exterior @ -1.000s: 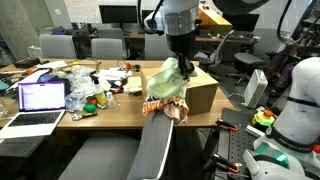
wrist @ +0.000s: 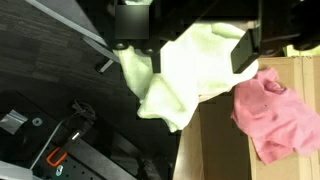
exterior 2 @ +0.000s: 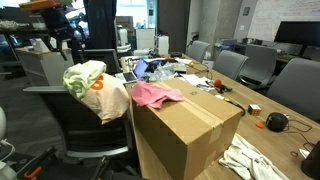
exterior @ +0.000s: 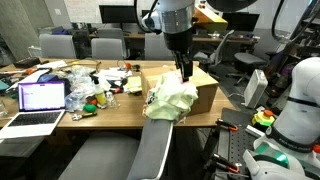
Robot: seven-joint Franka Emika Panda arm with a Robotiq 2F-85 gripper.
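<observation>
A light green cloth lies heaped over the top of the chair back, below my gripper. In exterior view 2, the green cloth rests partly on a white cloth with orange patterning, also draped on the chair. From the wrist, my gripper has its fingers apart, and the green cloth spreads beneath and between them. Whether any fold still touches a finger cannot be told. A pink cloth lies on the cardboard box, beside the chair.
Behind the chair, the table carries a laptop, bags and many small items. The box stands close by the chair back. A white cloth lies at the table's near side, with a dark round speaker beyond it.
The green cloth hung stretched from my gripper before; now it has slumped into a wider heap on the chair back, covering more of the patterned cloth. The gripper's fingers have spread.
</observation>
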